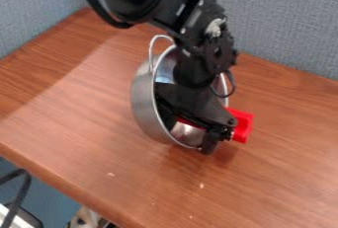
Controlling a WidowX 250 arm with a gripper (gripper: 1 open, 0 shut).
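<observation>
A steel pot (148, 100) with a looped metal handle sits on the wooden table (79, 123), its opening facing right toward the arm. My black gripper (196, 133) is down at the pot's opening, over its right part and hiding much of the inside. A red object (242, 124) shows behind and right of the gripper, partly inside the pot. The fingertips are dark and partly hidden, so their state is unclear.
Free table lies left and right of the pot. Grey padded walls (278, 25) stand behind. Dark cables (16, 197) show beyond the table's edge at lower left.
</observation>
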